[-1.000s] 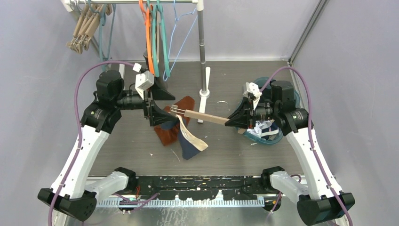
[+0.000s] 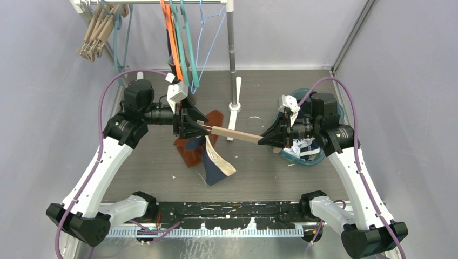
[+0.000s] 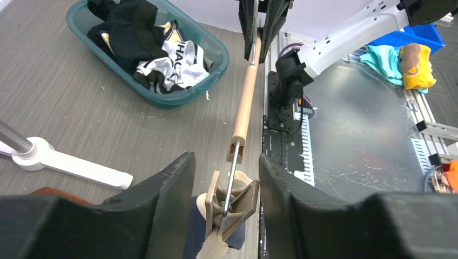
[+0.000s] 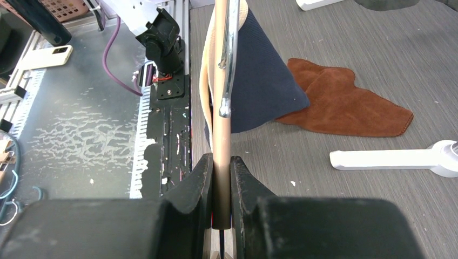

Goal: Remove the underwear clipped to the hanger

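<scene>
A wooden hanger [image 2: 237, 135] with a metal rod is held level between my arms; my right gripper [image 2: 265, 139] is shut on its wooden bar [image 4: 221, 135]. At its other end a wooden clip [image 3: 243, 210] sits between the fingers of my left gripper, which stands part open around it. Navy underwear [image 2: 215, 167] with a cream waistband hangs from that clip. In the right wrist view it [image 4: 264, 86] hangs behind the bar.
A brown cloth [image 2: 189, 156] lies on the floor below. A teal basin [image 2: 294, 159] of clothes stands behind my right arm. A rack's white foot [image 3: 86, 168] and pole stand nearby; empty hangers hang at top left.
My left gripper has moved right, over the clip end of the hanger. The underwear sways slightly. My right gripper has not moved.
</scene>
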